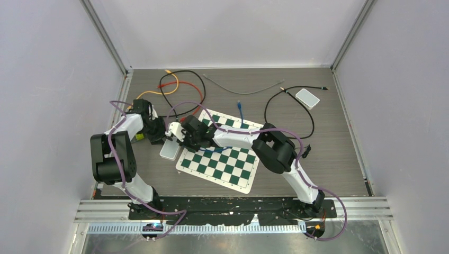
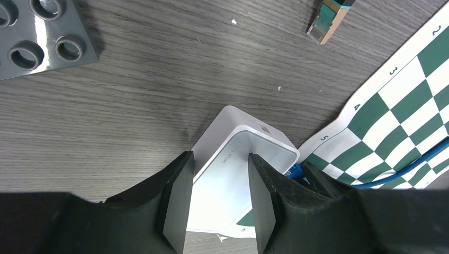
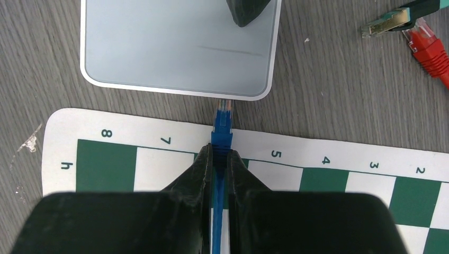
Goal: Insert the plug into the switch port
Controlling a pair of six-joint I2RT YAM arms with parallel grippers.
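Observation:
In the right wrist view, my right gripper is shut on the blue plug point(image 3: 222, 124), just behind its clear tip. That tip meets the near edge of the white switch point(image 3: 174, 58); how far it sits in a port is hidden under the rim. One dark left fingertip point(image 3: 246, 10) lies over the switch's top. In the left wrist view, my left gripper is part open at the switch point(image 2: 219, 198), one finger along its side and the other above its top face. Beside that finger, the blue plug point(image 2: 297, 171) shows at the switch's edge.
A green-and-white chessboard mat point(image 3: 106, 164) lies under the right gripper. Close by are a grey studded block point(image 2: 50, 34), a black cable's clear plug point(image 2: 325, 24) and a red plug point(image 3: 431, 55). Another white box point(image 1: 307, 98) stands far right. The right-hand table is mostly clear.

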